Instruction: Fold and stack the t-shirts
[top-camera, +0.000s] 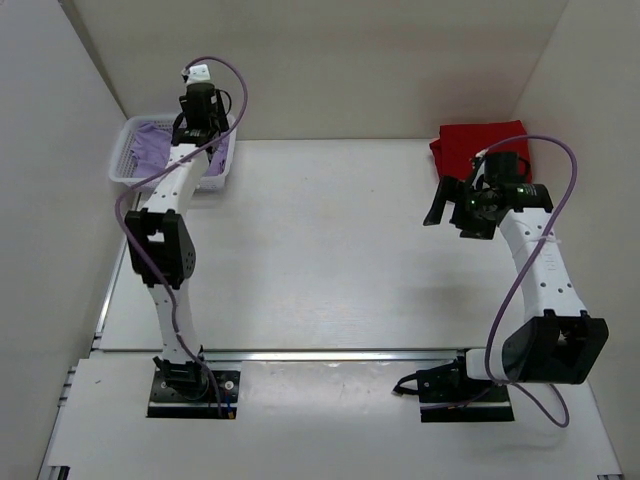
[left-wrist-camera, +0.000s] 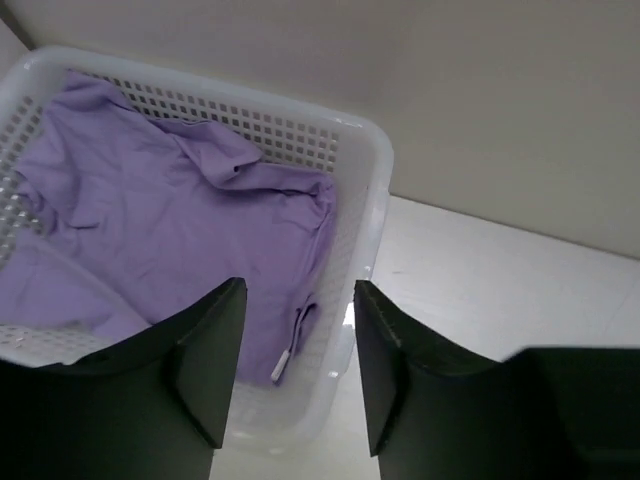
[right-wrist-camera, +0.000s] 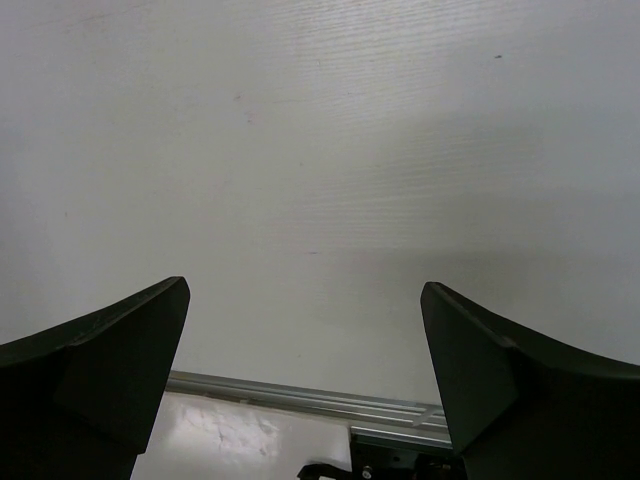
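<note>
Purple shirts (left-wrist-camera: 200, 240) lie crumpled in a white basket (top-camera: 124, 150) at the back left. My left gripper (top-camera: 192, 118) is over the basket; in the left wrist view its fingers stand apart above the purple cloth, holding nothing. At the back right lies a red folded stack (top-camera: 475, 140) of shirts. My right gripper (top-camera: 440, 205) stands open over the bare table in front of the red stack, nothing between its fingers.
The middle of the white table (top-camera: 310, 250) is clear. Walls bound it at the back and sides, and a metal rail (top-camera: 310, 355) runs along the front edge.
</note>
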